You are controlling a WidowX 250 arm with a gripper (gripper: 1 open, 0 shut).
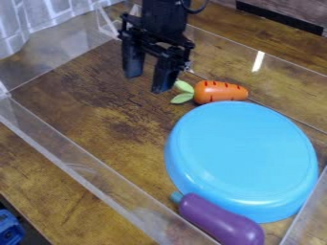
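My black gripper [149,64] hangs over the upper middle of the wooden surface, its two fingers spread apart with nothing seen between them. Just right of it and slightly lower lies an orange carrot [220,92] with green leaves. Below and right is a large light-blue plate or lid [240,158], upside down or flat; which one is hard to tell. A purple eggplant [220,219] lies at the bottom right, next to the blue disc.
Clear plastic walls border the wooden floor [90,124] on several sides. The left part of the floor is free. A blue object [8,230] shows at the lower left, outside the wall.
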